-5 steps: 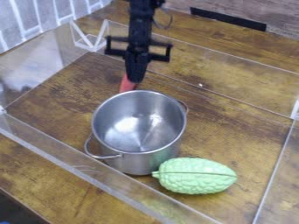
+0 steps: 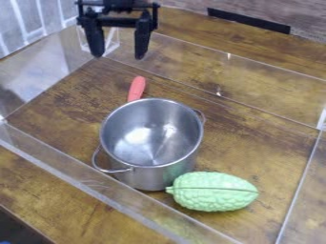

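Observation:
My black gripper (image 2: 118, 40) hangs open at the top left, above and behind the other objects, with nothing between its fingers. Below it on the wooden board lies a red, elongated object (image 2: 135, 89), its near end partly behind a steel pot (image 2: 151, 143) with wire handles at its sides. A pale green bumpy gourd-like object (image 2: 212, 191) lies to the right of the pot, near the front.
Clear walls (image 2: 51, 152) enclose the wooden work area (image 2: 249, 133). The board is free to the right behind the gourd and at the left of the pot.
My gripper has risen from over the red object toward the top of the view and shifted left. The pot, red object and gourd look unchanged.

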